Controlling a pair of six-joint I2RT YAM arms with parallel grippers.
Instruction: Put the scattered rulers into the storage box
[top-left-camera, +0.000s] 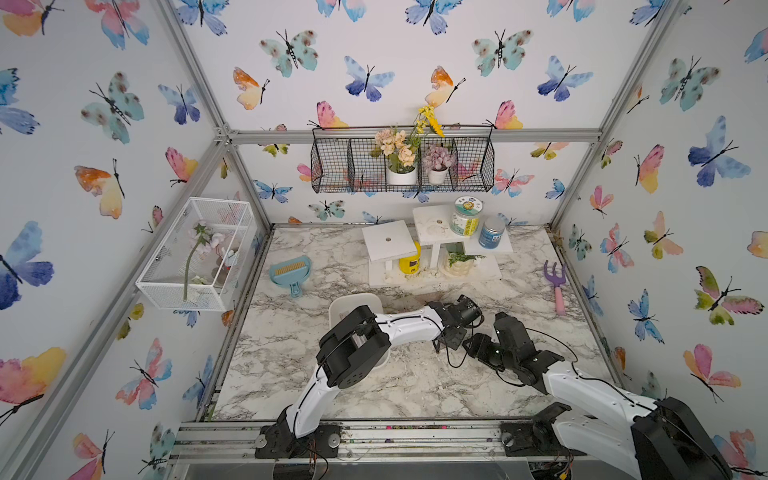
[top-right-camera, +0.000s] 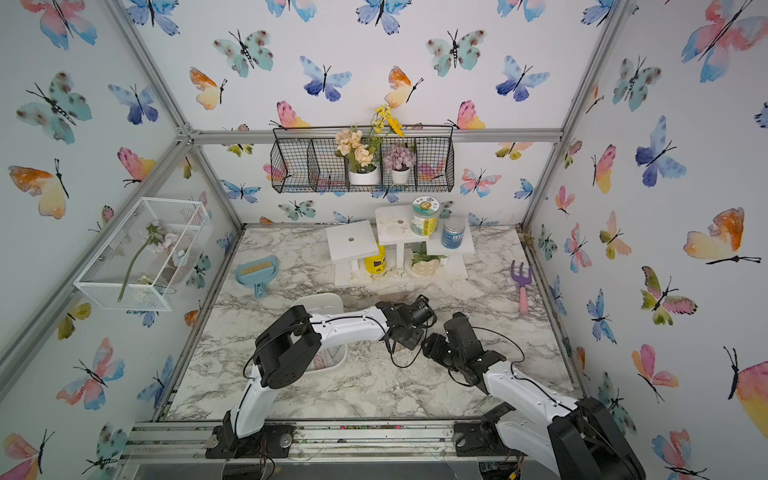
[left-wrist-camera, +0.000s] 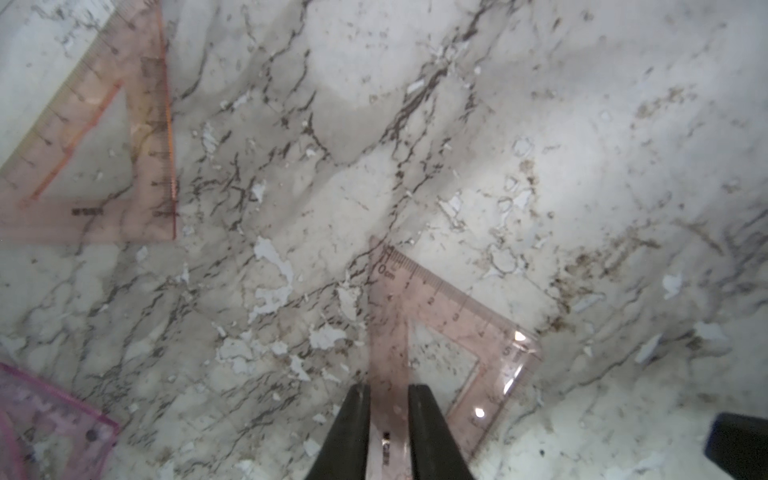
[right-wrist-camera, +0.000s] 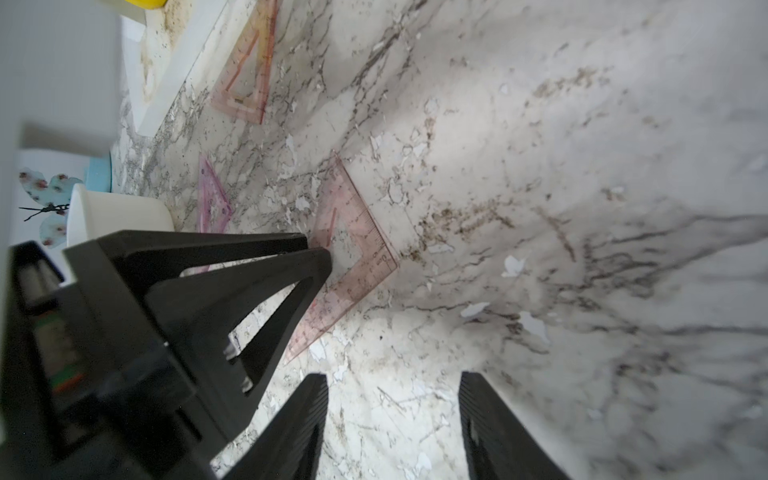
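Note:
A clear pink triangle ruler (left-wrist-camera: 448, 308) lies on the marble table. My left gripper is shut on one side of it, also seen in the right wrist view with its fingertips (right-wrist-camera: 316, 257) at the ruler's edge. A second, orange-pink triangle ruler (left-wrist-camera: 152, 160) lies farther back, and a purple ruler (left-wrist-camera: 68, 420) shows at the left. Partly hidden under the left arm is the white storage box (top-left-camera: 352, 302); a pink item is faintly visible inside it in the top right view. My right gripper stands open just right of the left one, nothing between its fingers.
A white stepped shelf (top-left-camera: 388, 240) with cans stands behind the grippers. A blue dustpan (top-left-camera: 290, 274) sits at the back left and a purple garden fork (top-left-camera: 556, 284) at the right. The front middle of the table is free.

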